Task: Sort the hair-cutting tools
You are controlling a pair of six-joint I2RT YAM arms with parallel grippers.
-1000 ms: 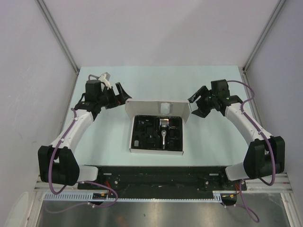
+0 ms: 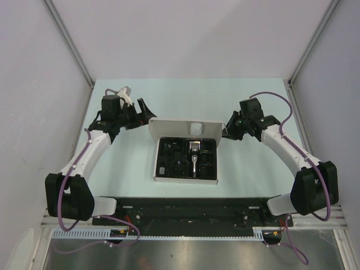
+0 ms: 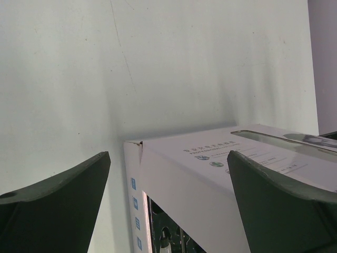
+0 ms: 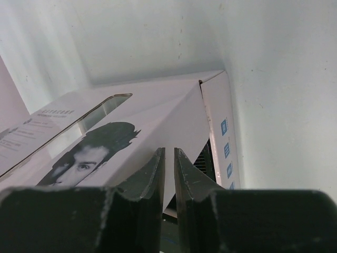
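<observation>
In the top view, a white box [image 2: 156, 169] stands mid-table with its lid [image 2: 174, 127] raised at the back. Inside, a black tray holds a silver-and-black clipper [image 2: 194, 147] and other dark tools, too small to name. At the lid's left corner, my left gripper [image 2: 146, 118] is open; the left wrist view shows the lid's corner between its spread fingers. On the opposite side, my right gripper is nearly shut at the lid's side flap, a strip of white card showing between the fingertips.
Bare white table [image 2: 247, 174] lies on both sides of the box and behind it. The dark front rail [image 2: 185, 208] runs just ahead of the box's near edge. No loose tools show on the table.
The right gripper was spread wide at the lid's right corner; its fingers have come together there, and it has shifted slightly left. The left arm, lid and box look unmoved.
</observation>
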